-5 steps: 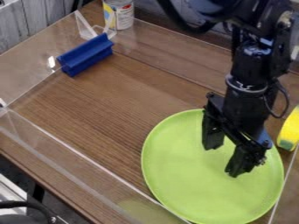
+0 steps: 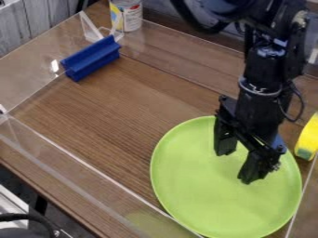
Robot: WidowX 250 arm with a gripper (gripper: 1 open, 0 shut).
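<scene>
The black gripper hangs over the right half of a round green plate, its fingers open and pointing down toward the plate's surface. Whether the fingertips touch the plate I cannot tell. I see nothing between them.
A blue block lies at the upper left of the wooden table. A can stands at the back. A yellow object is at the right edge, beside the arm. The table's middle and left are otherwise clear.
</scene>
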